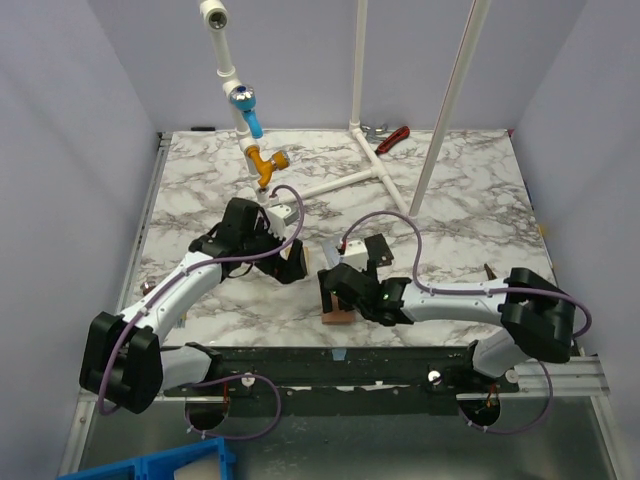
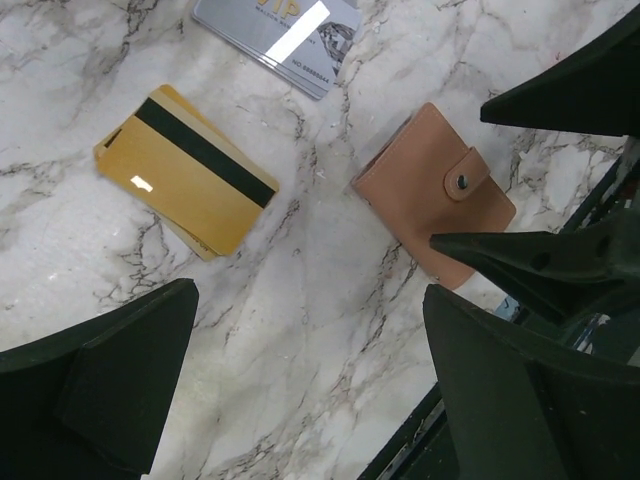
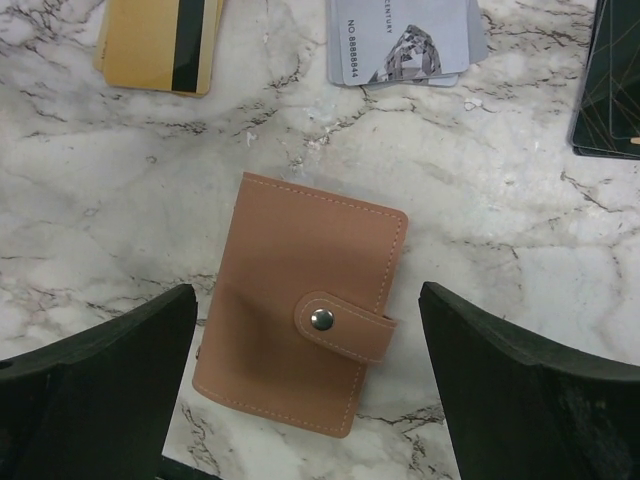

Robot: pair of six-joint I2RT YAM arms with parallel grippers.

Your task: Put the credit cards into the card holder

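The brown card holder [image 3: 290,270], a snapped leather wallet, lies closed on the marble table. My open right gripper is over it, nothing held. My open left gripper hangs over the table near a stack of gold cards [image 2: 190,170]. Silver VIP cards [image 3: 400,35] lie above the holder in the right wrist view, and dark green cards [image 3: 605,80] lie at that view's upper right. In the top view the arms partly hide the holder and gold cards.
White pipe framework [image 1: 330,187] with an orange valve [image 1: 268,165] stands at the back. A red-handled tool [image 1: 392,140] lies behind it. A blue bin [image 1: 170,466] is below the table's front left. The table's far right is fairly clear.
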